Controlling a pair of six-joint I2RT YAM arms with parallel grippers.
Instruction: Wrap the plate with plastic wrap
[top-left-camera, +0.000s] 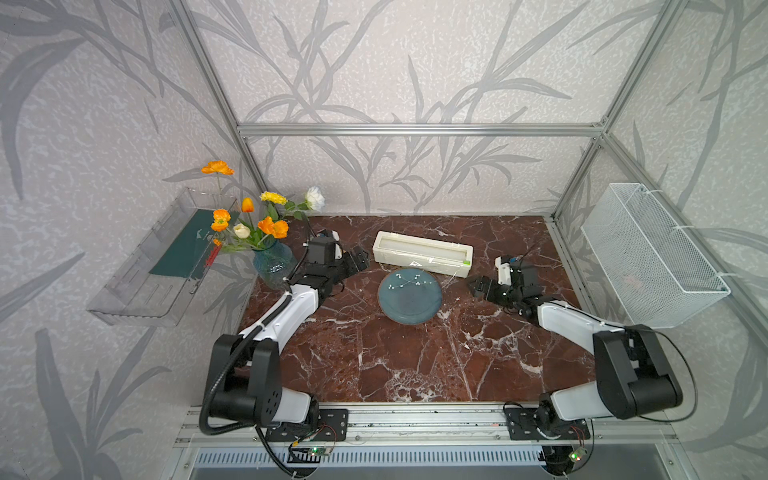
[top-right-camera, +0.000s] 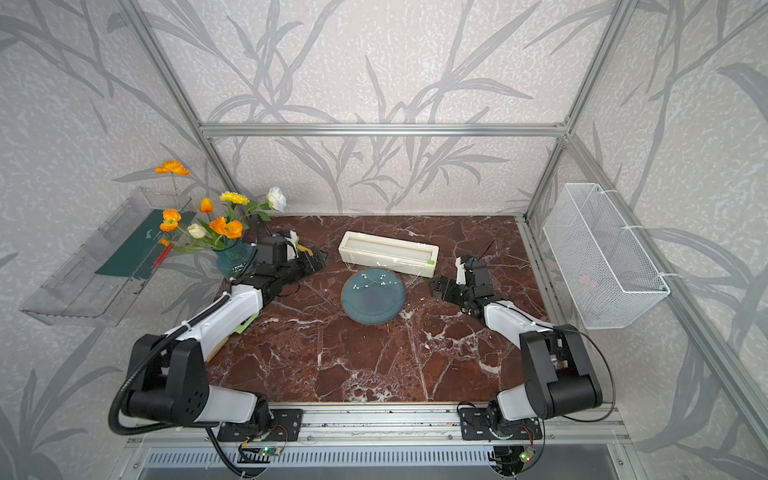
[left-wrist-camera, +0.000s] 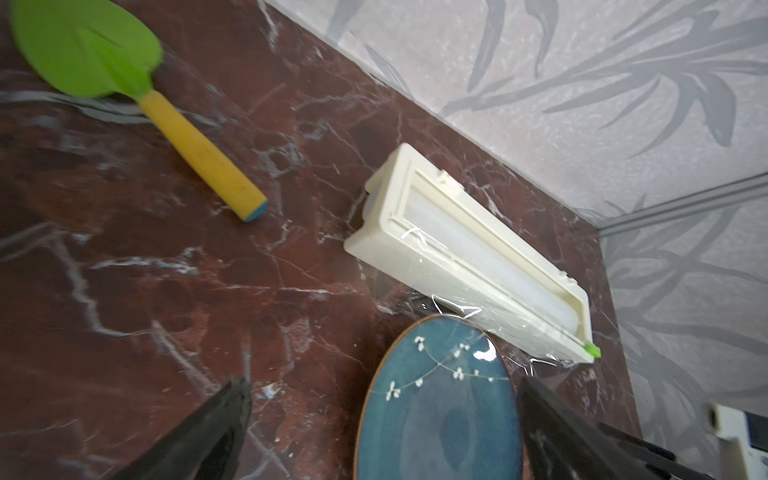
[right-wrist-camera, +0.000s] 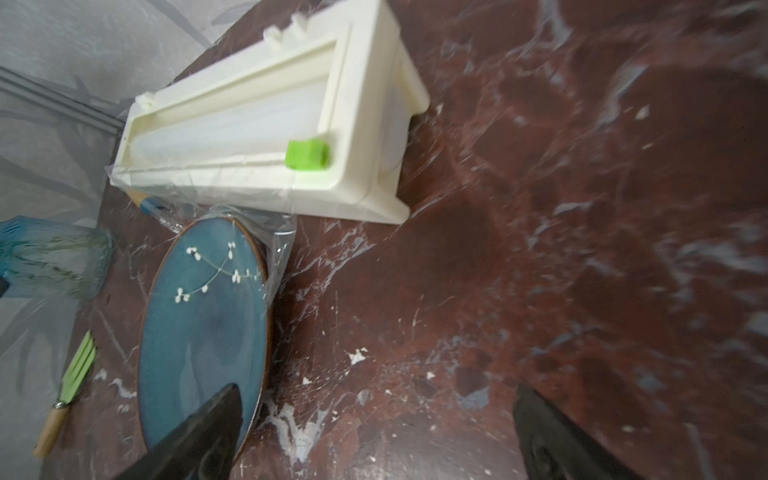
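A round blue plate (top-left-camera: 409, 297) with small white blossoms lies flat mid-table. Just behind it stands the cream plastic-wrap dispenser (top-left-camera: 422, 253), a white roll inside and a green slider (right-wrist-camera: 307, 154) on its front bar. Clear film (right-wrist-camera: 276, 236) hangs from the dispenser's front down toward the plate's back rim. My left gripper (top-left-camera: 357, 261) is open, above the table left of the dispenser, and nothing is between its fingers. On the other side, my right gripper (top-left-camera: 481, 287) hovers right of the plate, open and empty, clear of both film and dispenser.
A green turner (left-wrist-camera: 88, 48) with a yellow handle lies left of the dispenser. A glass vase (top-left-camera: 274, 264) of flowers stands at the back left. Another green utensil (right-wrist-camera: 77, 368) lies on the left side. The front middle of the table is bare.
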